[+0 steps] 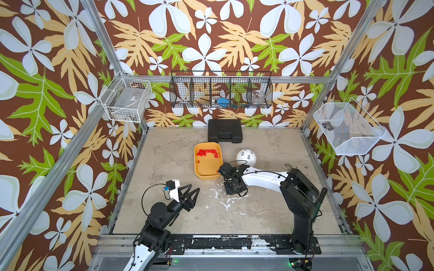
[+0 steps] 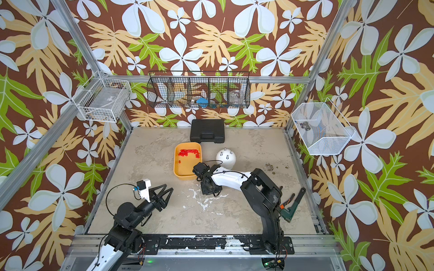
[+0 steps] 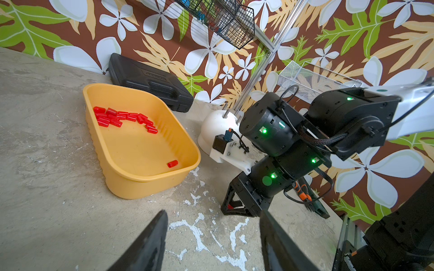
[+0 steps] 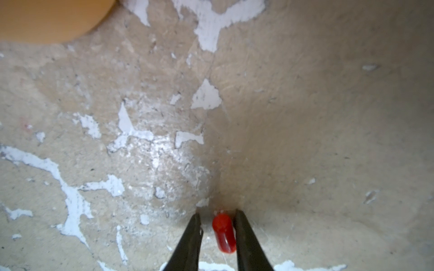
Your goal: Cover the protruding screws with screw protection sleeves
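Observation:
A red sleeve (image 4: 224,232) lies on the floor between the fingertips of my right gripper, which points down just below the orange tray; the fingers look parted around it. Several red sleeves (image 3: 121,115) sit in the orange tray (image 1: 208,173), mostly along its far end, with a single one apart. The white dome (image 2: 226,158) with upright screws stands behind my right arm, partly hidden by it. My left gripper (image 1: 196,196) hangs over the front left floor, open, nothing between its fingers.
A black case (image 1: 224,131) lies behind the tray. Wire baskets (image 2: 199,92) hang on the back and side rails. A green tool (image 2: 291,210) lies at the right edge. The left side of the floor is clear.

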